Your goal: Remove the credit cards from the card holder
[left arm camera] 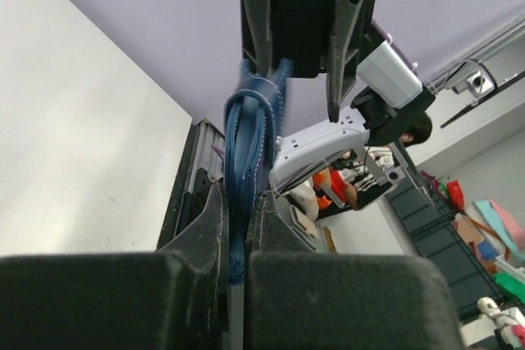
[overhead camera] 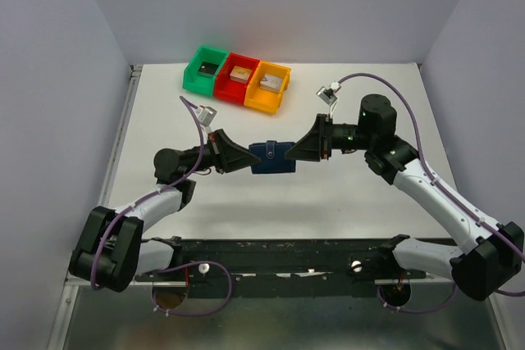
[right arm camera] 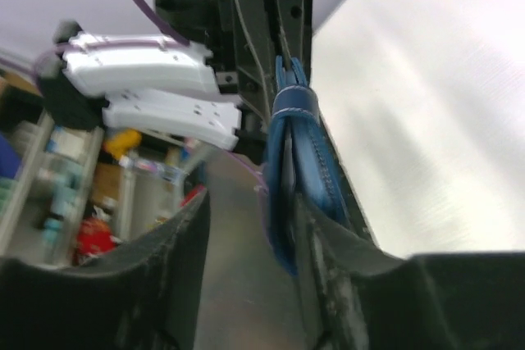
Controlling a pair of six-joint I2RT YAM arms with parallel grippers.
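Observation:
A dark blue card holder [overhead camera: 273,157] with a snapped strap is held up between my two grippers, above the white table. My left gripper [overhead camera: 252,157] is shut on its left edge; in the left wrist view those fingers [left arm camera: 205,231] pinch the folded holder [left arm camera: 248,133]. At the other side, my right gripper [overhead camera: 293,154] is open, its fingers [right arm camera: 176,272] spread around the holder's right edge. The holder [right arm camera: 299,153] shows its fold and slightly parted layers in the right wrist view. No credit card can be made out; any inside are hidden.
Green [overhead camera: 189,79], red [overhead camera: 222,89] and yellow [overhead camera: 261,100] bins stand in a row at the back, each with something inside. The table [overhead camera: 361,211] around the grippers is clear. Walls rise on the left, right and back.

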